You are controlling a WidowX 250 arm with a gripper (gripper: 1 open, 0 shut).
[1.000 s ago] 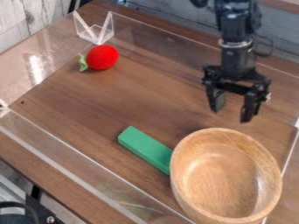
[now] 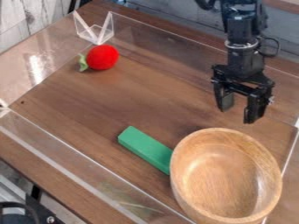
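My gripper (image 2: pixel 239 103) hangs from the black arm at the right of the camera view, open, with nothing visible between its fingers. It is above the wooden table, just behind a large wooden bowl (image 2: pixel 225 189) at the lower right. A green block (image 2: pixel 146 148) lies left of the bowl, close to its rim. A red tomato-like object (image 2: pixel 101 58) with a green top sits at the upper left.
A clear wire-like or plastic holder (image 2: pixel 94 28) stands behind the red object. Transparent strips run along the edges of the table (image 2: pixel 105 101). The middle of the table is clear.
Over the last second my gripper has shifted a little to the right. The objects on the table look unmoved.
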